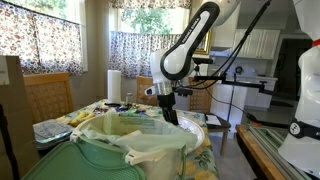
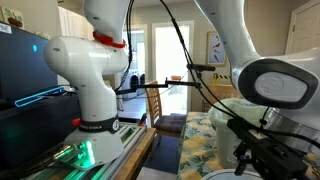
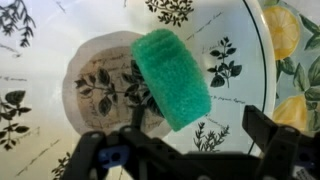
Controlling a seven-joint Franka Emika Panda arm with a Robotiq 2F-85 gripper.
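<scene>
A green sponge [image 3: 172,80] lies on the round white tray [image 3: 225,170] printed with dark herbs and writing. Beside it, a brownish wet-looking stain [image 3: 90,92] marks the tray and is partly covered by the sponge. My gripper is open above the tray, its dark fingers wide apart, one on each side of the sponge's lower end. Nothing is held. In exterior view 1 the gripper [image 1: 169,105] hangs low over the table; the sponge cannot be made out there.
A bin with a pale green liner [image 1: 135,135] stands in front of the tray, close to the arm. A green lid-like panel [image 1: 85,162] is at the near left. Paper towels [image 1: 114,84] stand behind. The cloth beside the tray has lemon prints [image 3: 283,32].
</scene>
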